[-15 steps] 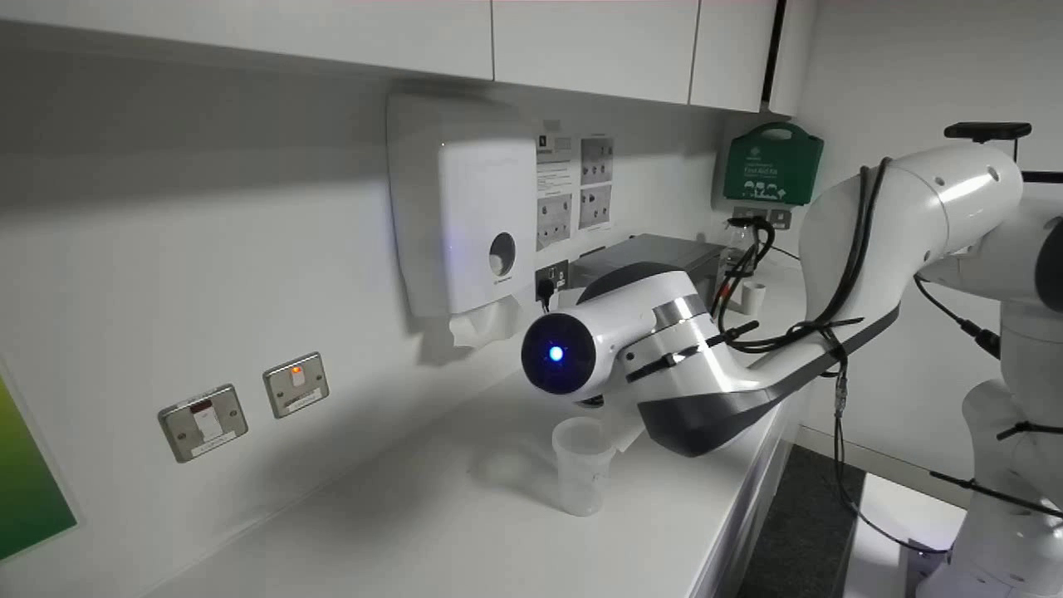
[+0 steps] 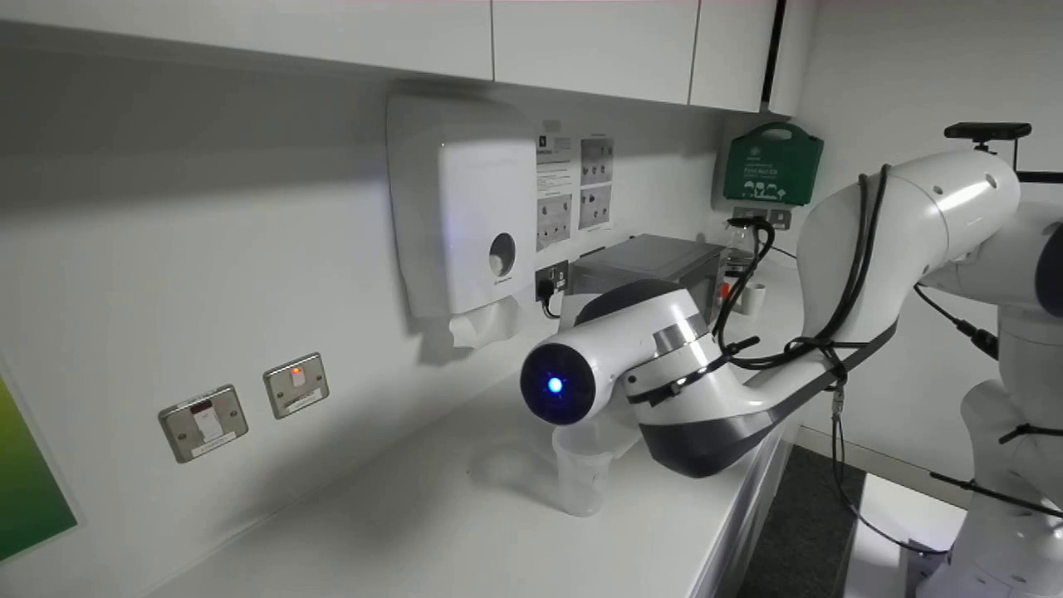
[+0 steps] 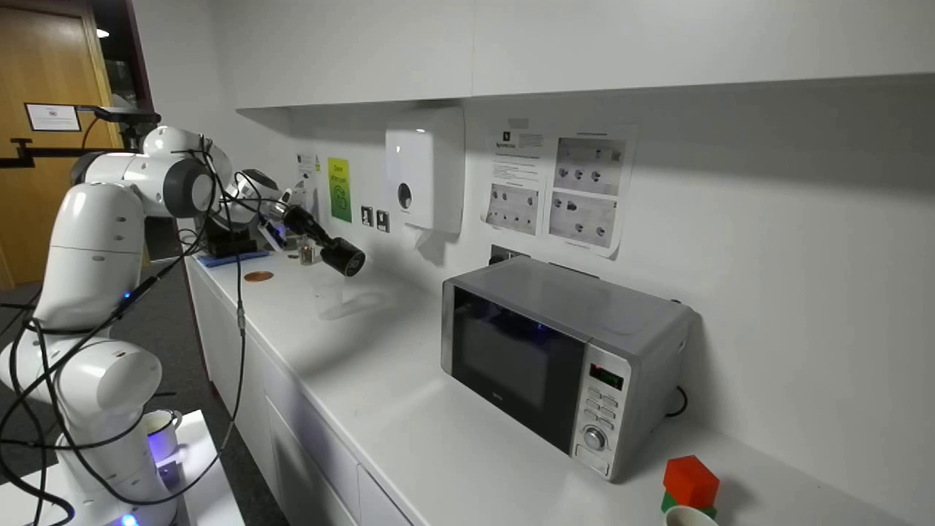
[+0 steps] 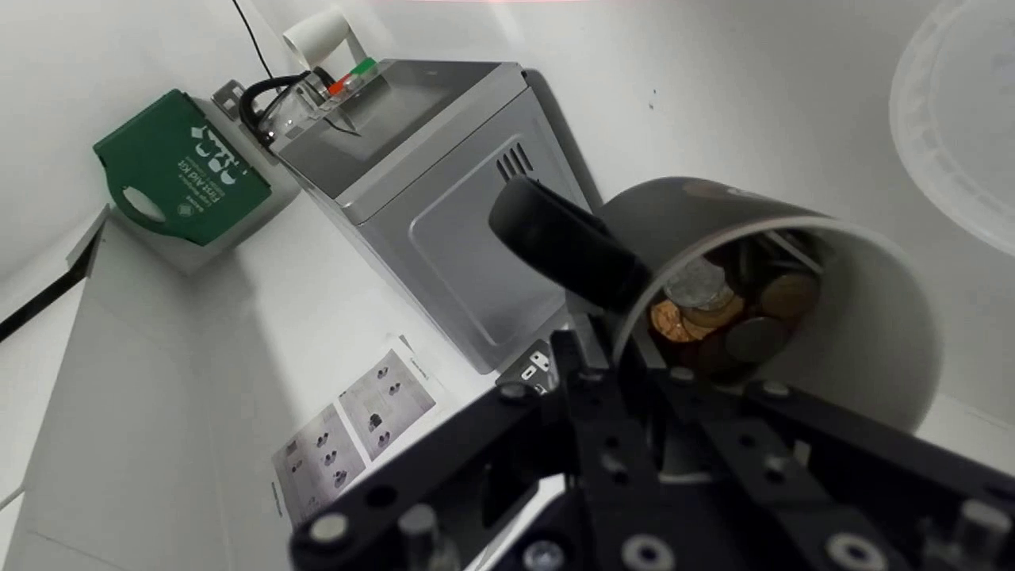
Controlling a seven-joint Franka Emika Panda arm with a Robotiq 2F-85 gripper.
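In the wrist view my gripper is shut on the wall of a dark mug (image 4: 695,200), near its rim, with one finger on either side. Several copper and silver coins (image 4: 756,339) lie inside the mug, which has a pale interior and a black handle (image 4: 571,243). Exterior view 2 shows the mug (image 3: 342,257) tilted, close above a clear plastic cup (image 3: 329,298). That cup (image 2: 580,478) stands upright on the counter in exterior view 1, its top partly behind my wrist; there the gripper and mug are hidden. Part of the cup's round rim (image 4: 904,133) shows at the wrist view's right.
A grey microwave (image 3: 561,351) stands farther along the counter (image 3: 394,421), by red and green blocks (image 3: 690,482). The paper towel dispenser (image 2: 468,209) hangs on the wall, below overhead cupboards (image 2: 588,45). Bare counter surrounds the cup. A brown disc (image 3: 258,276) lies near the counter's far end.
My wrist has come down a little toward the clear cup and now covers more of its top. The cup stands in the same place.
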